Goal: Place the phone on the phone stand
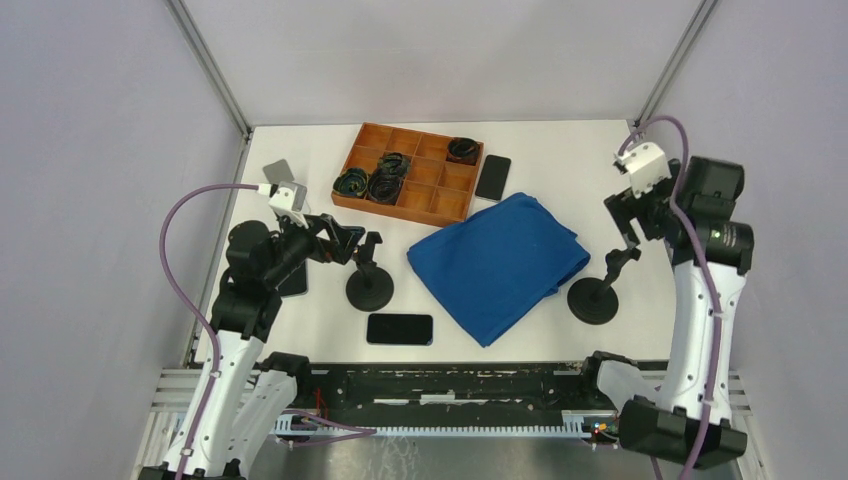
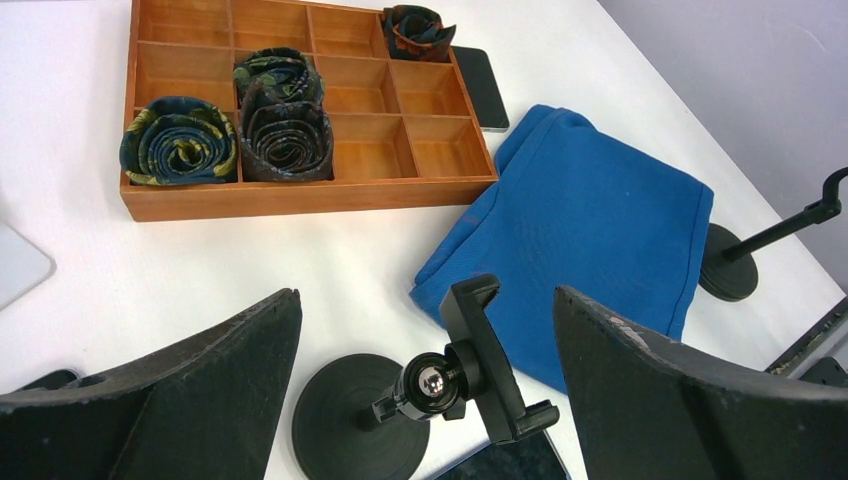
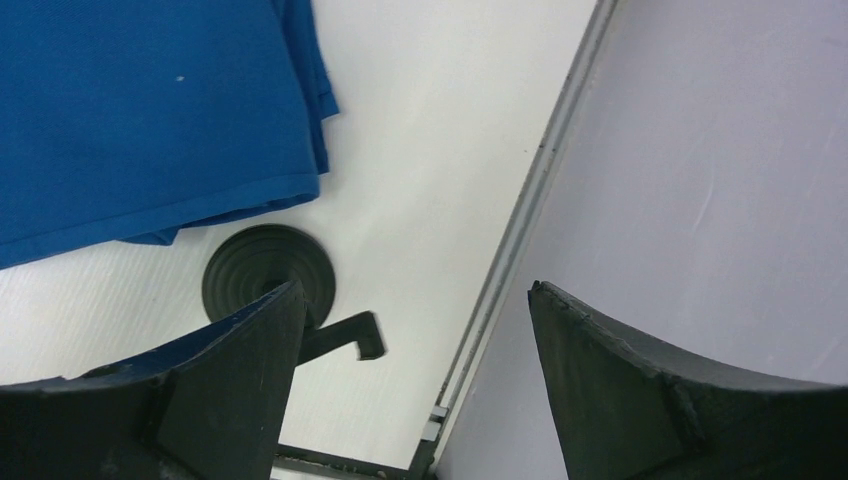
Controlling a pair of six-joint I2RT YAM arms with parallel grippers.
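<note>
Two black phone stands are on the white table: the left one and the right one, both empty. A black phone lies at the front centre, another behind the blue cloth. My left gripper is open just above the left stand's cradle, with nothing held. My right gripper is open above the right stand, whose arm shows between and below the fingers.
A folded blue cloth fills the middle. A wooden divided box with dark rolled items stands at the back. More phones lie at the left edge, partly behind my left arm.
</note>
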